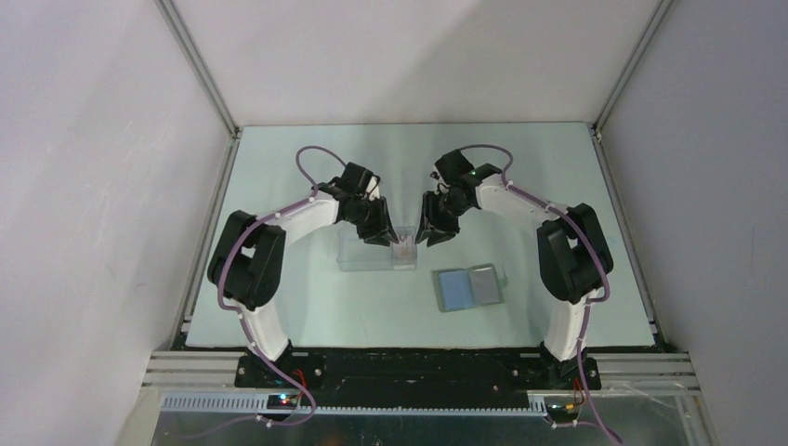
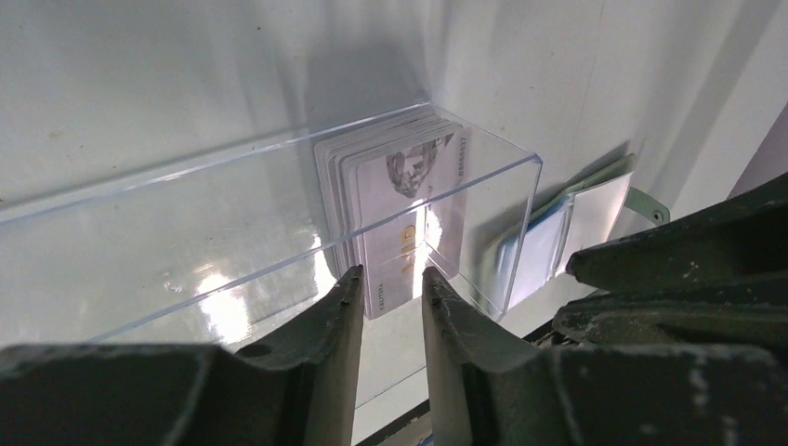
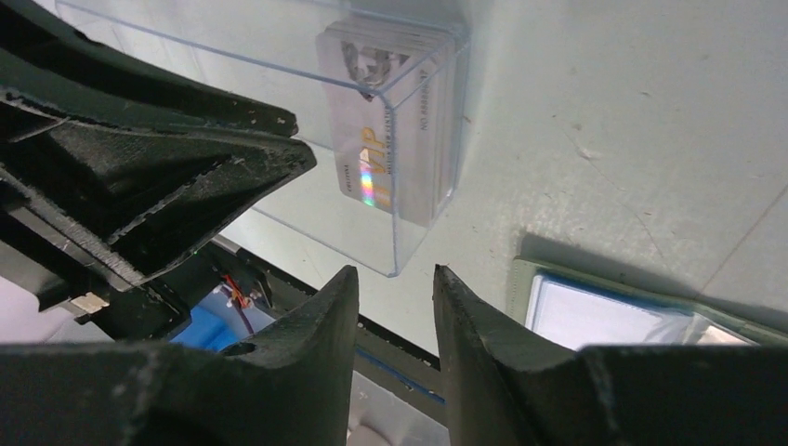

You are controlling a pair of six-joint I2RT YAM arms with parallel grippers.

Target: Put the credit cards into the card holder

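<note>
A stack of cards (image 2: 409,186) lies flat at the right end of a clear open box (image 1: 364,260). Just above that end, my left gripper (image 1: 390,241) is open, its fingertips (image 2: 349,293) near the cards with nothing seen held. To the box's right, my right gripper (image 1: 426,239) is also open, the gap between its fingers empty. The green card holder (image 1: 439,294) lies unfolded to the lower right. One half shows a blue pocket (image 1: 456,290), the other a clear greyish pocket (image 1: 484,285).
The table (image 1: 307,321) is bare in front of the box and to the right of the card holder. Both grippers stand close together over the box's right end, so there is little room between them.
</note>
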